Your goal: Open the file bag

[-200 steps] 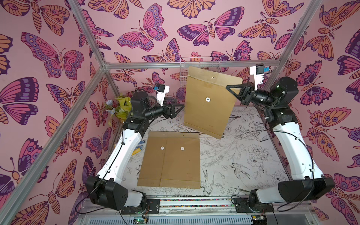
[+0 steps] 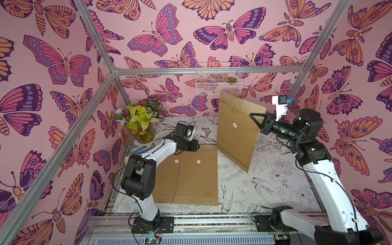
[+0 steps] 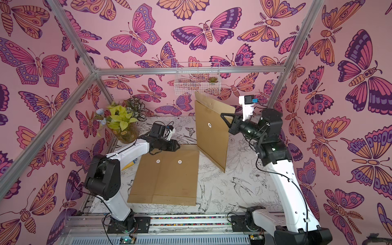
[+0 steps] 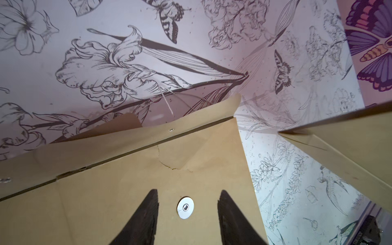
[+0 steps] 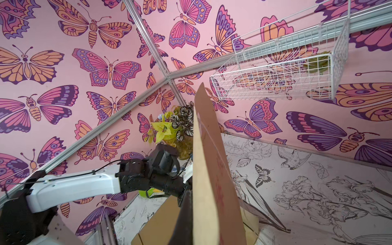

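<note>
One brown file bag (image 2: 236,130) hangs raised and tilted right of the table's middle, its flap up and a white button (image 2: 234,125) on its face. At its upper right edge my right gripper (image 2: 254,117) is shut on the bag; edge-on, the same bag (image 5: 206,179) fills the middle of the right wrist view. Flat on the table lie brown bags (image 2: 198,179), apparently two overlapping, with two white buttons. Over their far edge, near the flap (image 4: 171,131), my left gripper is open, nothing between its fingers.
A plant in a glass vase (image 2: 143,132) stands at the back left. A wire basket (image 2: 218,83) is fixed on the back wall. Blue and yellow items lie partly hidden behind the left arm. The table's right side (image 2: 281,179) is clear.
My left arm has come down from beside the hanging bag to low over the flat bags' far edge. The right gripper has lowered the hanging bag, turned it and shifted it slightly right.
</note>
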